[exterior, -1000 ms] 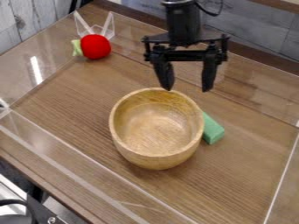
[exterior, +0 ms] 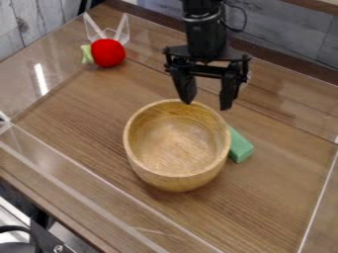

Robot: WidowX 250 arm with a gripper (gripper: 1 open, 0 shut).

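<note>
My black gripper (exterior: 205, 87) hangs open above the back of a large tan bowl (exterior: 175, 148), its two fingers spread wide, one on each side, with nothing seen between them. A green block (exterior: 239, 144) lies on the wooden table just right of the bowl, partly tucked behind its rim.
A red round object (exterior: 110, 52) with green at its left sits at the back left. The wooden table (exterior: 73, 128) is clear to the left, at the front right and at the back right. A dark object lies at the bottom left edge.
The arm and gripper have moved slightly down, toward the bowl, over the last second. The bowl and green block look unmoved.
</note>
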